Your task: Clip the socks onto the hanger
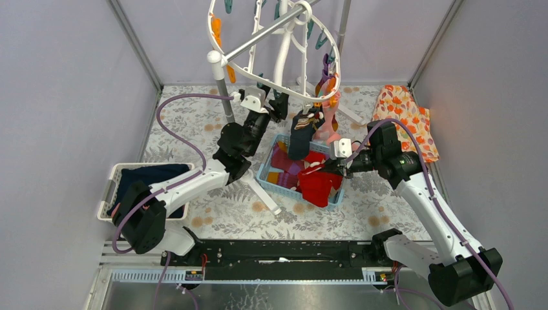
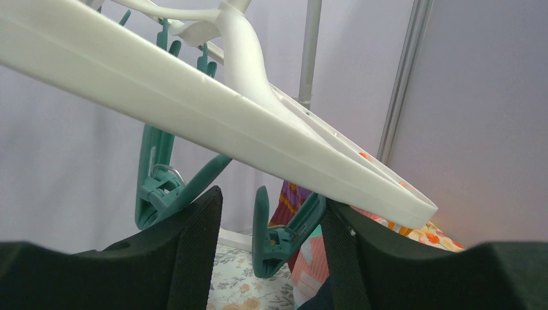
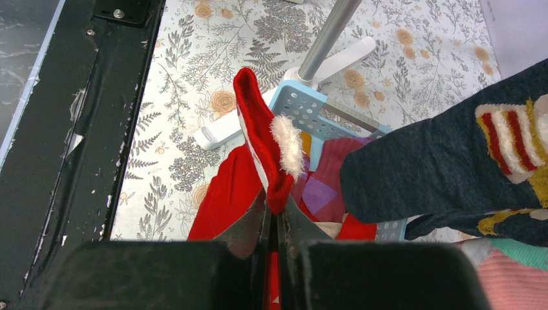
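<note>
My left gripper (image 1: 276, 103) is up at the front rim of the white round hanger (image 1: 282, 82). In the left wrist view its fingers stand apart around a teal clip (image 2: 274, 245) under the rim; whether they touch it is unclear. My right gripper is shut on a red sock (image 3: 258, 129) with white fluff, above the blue basket (image 1: 268, 174) of socks. A dark sock with a striped patch (image 3: 420, 168) and a pink one (image 1: 326, 116) hang from the hanger's right side.
A white bin (image 1: 103, 210) with dark cloth is at the left. An orange floral cloth (image 1: 404, 103) lies at the back right. The hanger's pole and white base bars stand behind and beside the basket.
</note>
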